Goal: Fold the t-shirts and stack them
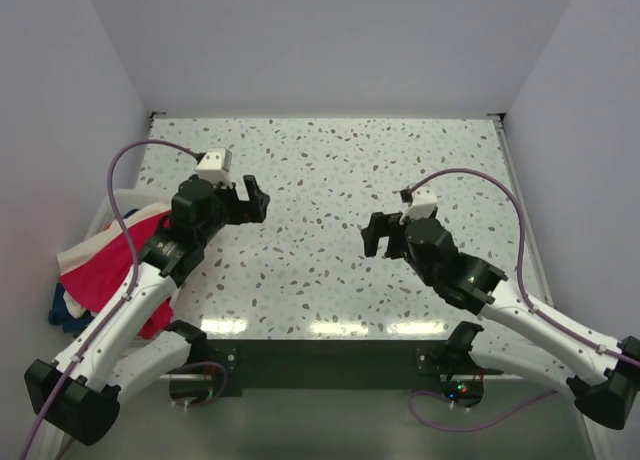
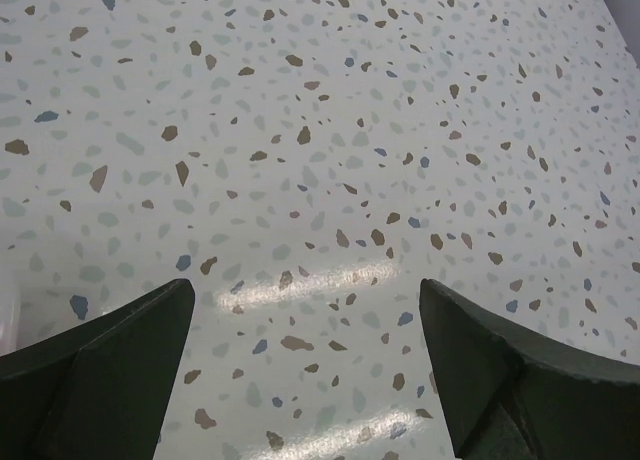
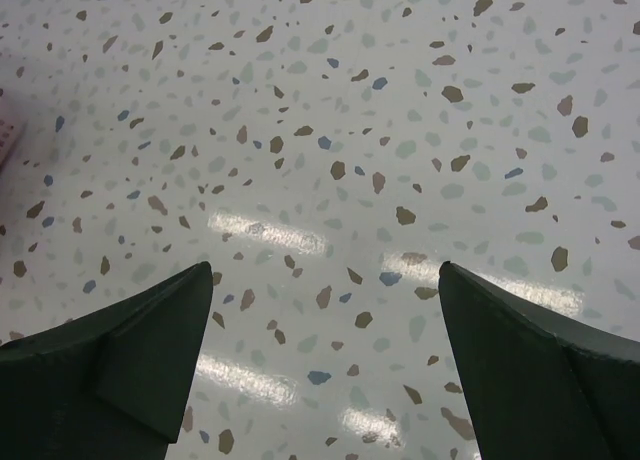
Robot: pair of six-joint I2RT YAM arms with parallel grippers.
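Note:
Shirts lie heaped in a white bin (image 1: 127,196) at the left: a red cloth (image 1: 98,276), a cream cloth (image 1: 88,250) and a dark blue cloth (image 1: 66,314). My left arm partly covers the heap, so how the shirts lie is unclear. Over the left part of the table, my left gripper (image 1: 248,194) is open and empty; its wrist view has only bare table between the fingers. Right of the middle, my right gripper (image 1: 383,237) also stands open, with nothing between its fingers.
The white speckled table (image 1: 320,170) is bare across the middle and back. Grey walls (image 1: 340,45) close in the back and both sides. Glare streaks (image 1: 340,328) run along the front edge. A pinkish thing (image 3: 8,130) at the right wrist view's left edge is unclear.

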